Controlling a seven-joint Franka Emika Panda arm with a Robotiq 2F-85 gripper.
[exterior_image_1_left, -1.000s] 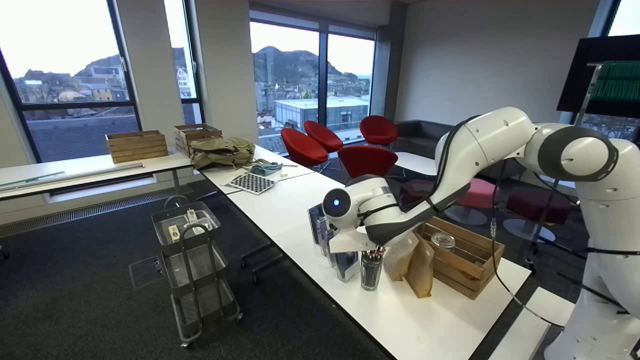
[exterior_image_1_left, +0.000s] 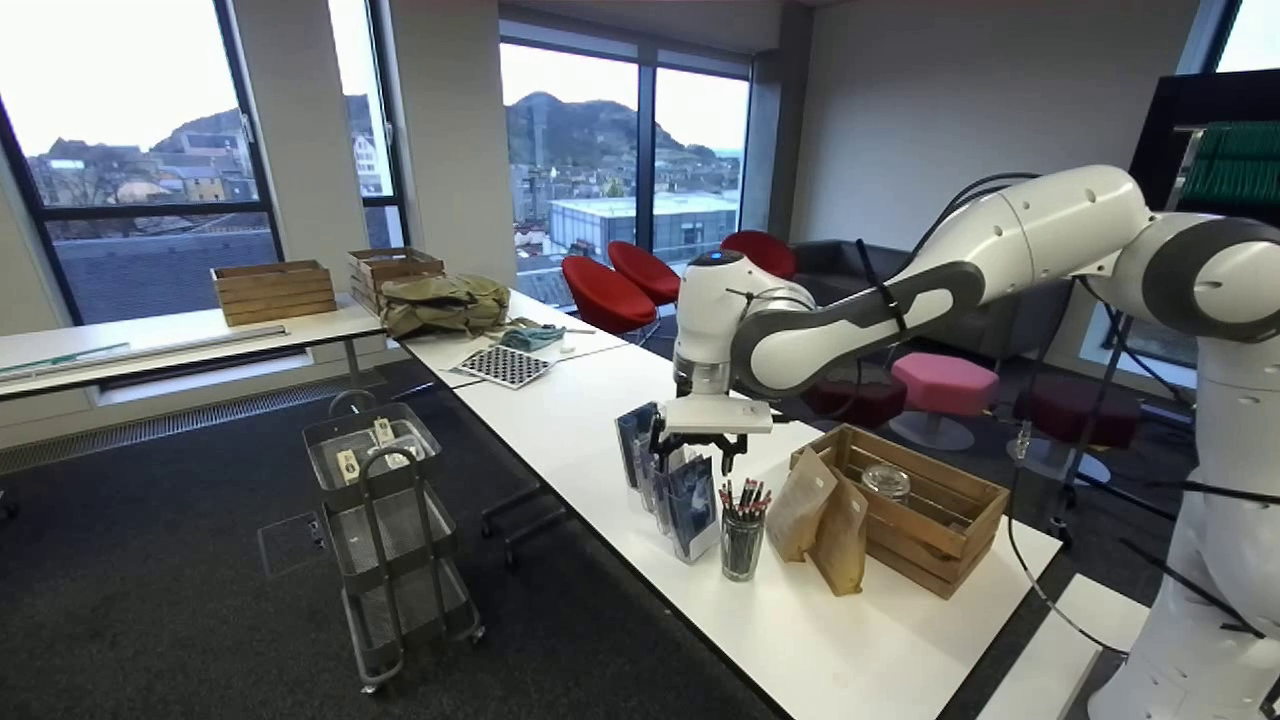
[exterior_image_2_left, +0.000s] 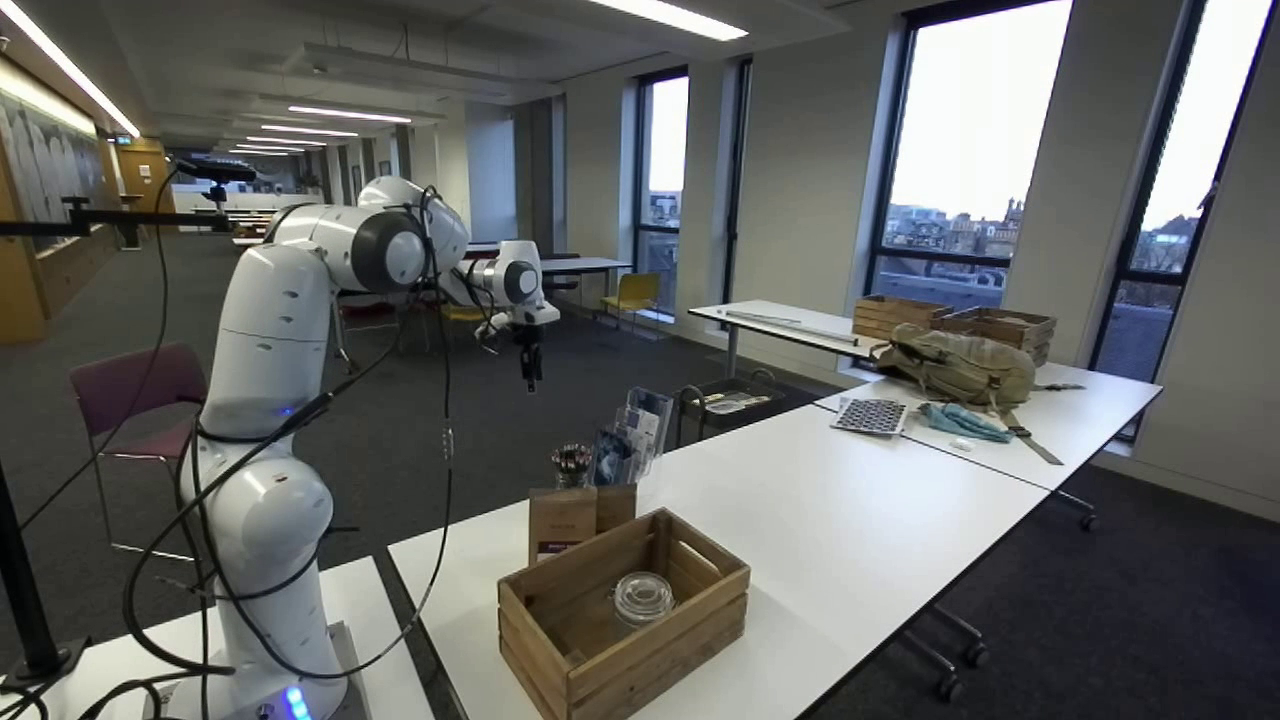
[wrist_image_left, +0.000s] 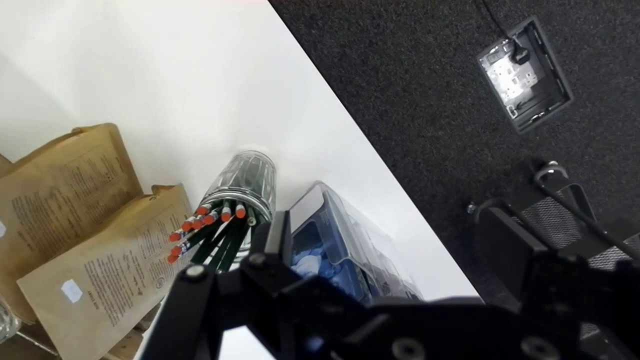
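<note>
My gripper (exterior_image_1_left: 696, 458) hangs above the table by the leaflet holders, fingers apart and nothing between them. In exterior view 1 it stands higher than the glass of pencils (exterior_image_1_left: 741, 546), whose red-tipped ends point up. The wrist view has that glass (wrist_image_left: 244, 180) left of centre, close to one dark finger (wrist_image_left: 277, 237) in the picture. Clear holders with blue leaflets (exterior_image_1_left: 692, 510) stand next to the glass; one holder (wrist_image_left: 336, 246) appears partly behind the gripper in the wrist view. Two brown paper bags (exterior_image_1_left: 800, 504) stand between the glass and a wooden crate (exterior_image_2_left: 654, 636).
A lidded glass jar (exterior_image_2_left: 643, 596) sits inside the crate. Farther along the table lie a checkered board (exterior_image_1_left: 504, 366) and an olive bag (exterior_image_1_left: 444, 304). A grey trolley (exterior_image_1_left: 378, 516) stands on the floor beside the table. The tabletop's middle is bare.
The arm has risen and its wrist has swung from tilted to pointing down. My gripper's fingers, hidden before, now show above the leaflets. Objects on the table look unmoved.
</note>
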